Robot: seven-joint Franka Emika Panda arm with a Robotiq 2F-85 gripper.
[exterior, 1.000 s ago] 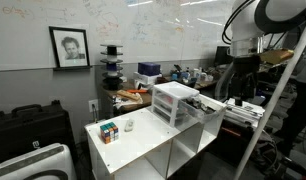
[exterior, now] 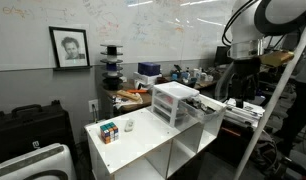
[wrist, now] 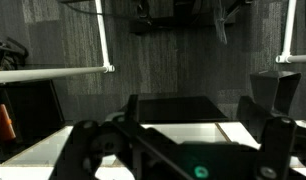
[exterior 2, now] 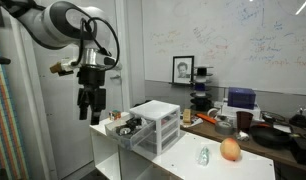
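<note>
My gripper hangs over the floor, seen from above in the wrist view. Its two dark fingers (wrist: 132,108) stand wide apart with nothing between them. In the second exterior view the gripper (exterior 2: 90,116) points down, left of a white drawer unit (exterior 2: 158,109). One drawer (exterior 2: 129,129) of that unit is pulled out toward the arm and holds small items that are hard to make out. A colourful cube (exterior: 109,132) rests on the white table (exterior: 138,150), beside a small pale object (exterior: 129,126).
An orange, round object (exterior 2: 230,149) and a small pale bottle (exterior 2: 204,156) stand on the white tabletop. Behind it, a wooden desk (exterior 2: 263,146) carries pots and boxes. A white upright post (exterior: 278,90) is near the arm.
</note>
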